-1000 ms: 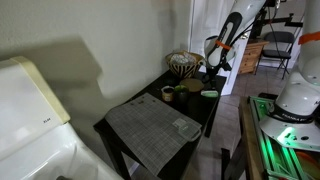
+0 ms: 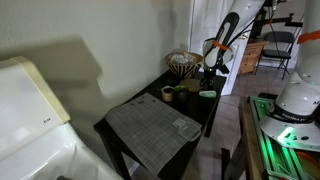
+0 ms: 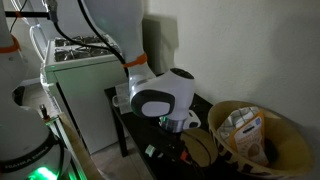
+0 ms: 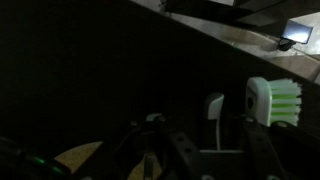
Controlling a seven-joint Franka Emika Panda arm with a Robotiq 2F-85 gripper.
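Observation:
My gripper (image 2: pixel 208 76) is low over the far end of the black table, beside a round brown board (image 2: pixel 193 85). In exterior view 2, the gripper (image 3: pixel 178 142) reaches down at the board's (image 3: pixel 203 147) near side. A brush with green and white bristles (image 4: pixel 285 100) lies to the right in the wrist view, and a small pale metallic piece (image 4: pixel 214 106) shows left of it. That piece's identity is unclear. The fingers are dark in shadow, but they show partly open with a gap between them.
A wicker basket (image 3: pixel 292 147) holding a package (image 3: pixel 245 135) stands close beside the gripper. Nearer in exterior view 1 are a small brown pot (image 2: pixel 168 93), a grey mat (image 2: pixel 150 132) and a clear container (image 2: pixel 187 128).
Over the last second my gripper has shifted slightly left and down in exterior view 1, covering more of the brown board. The other objects stay where they were.

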